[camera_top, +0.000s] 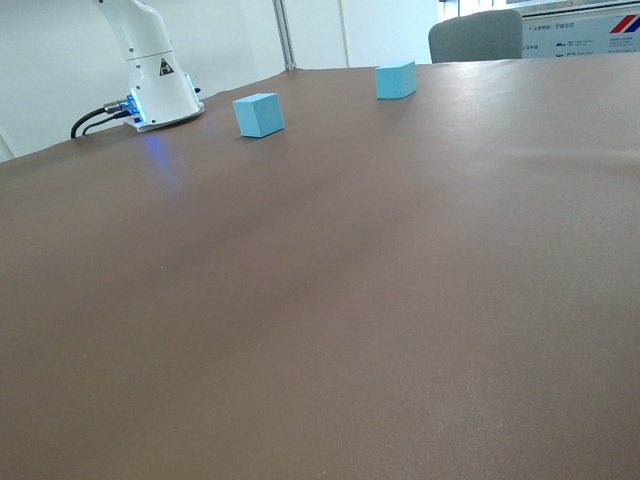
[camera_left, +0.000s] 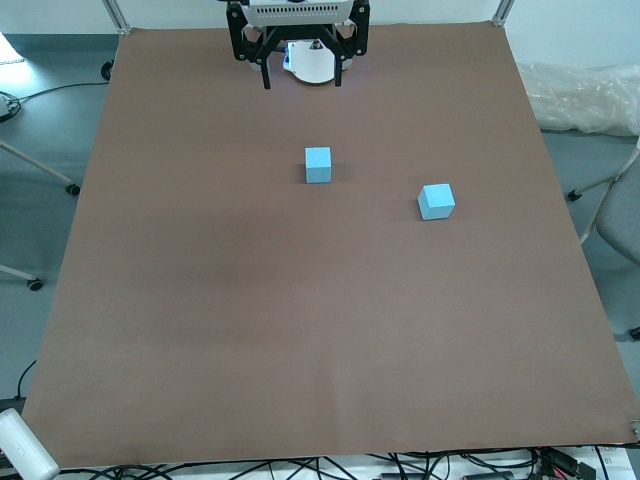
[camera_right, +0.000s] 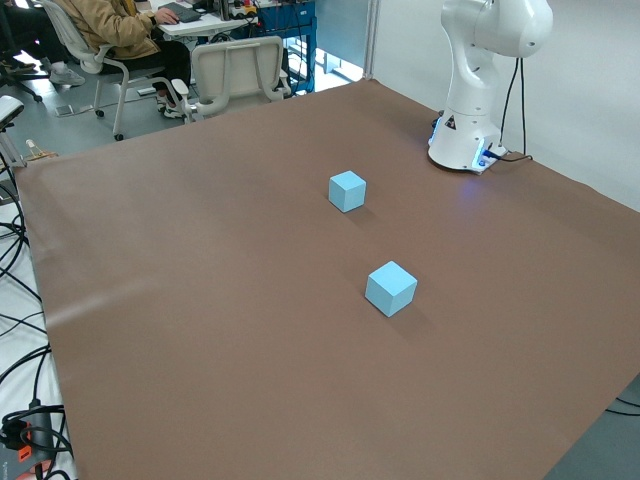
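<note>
Two light blue cubes rest apart on the brown table (camera_left: 320, 300). In the left view, one cube (camera_left: 318, 165) is near the middle and the other (camera_left: 436, 201) sits lower and to the right. My gripper (camera_left: 302, 75) hangs at the far edge, above and clear of both cubes, its black frame partly cropped; whether it is open or shut is unclear. The top view and right view show the white arm base (camera_right: 462, 140) beyond the cubes, with the gripper out of frame.
Most of the table is bare. Cables (camera_left: 430, 465) run along the near edge, beside a white cylinder (camera_left: 25, 445). Chairs (camera_right: 238, 75) and a seated person stand off the table, and a plastic bundle (camera_left: 580, 95) lies beyond the right edge.
</note>
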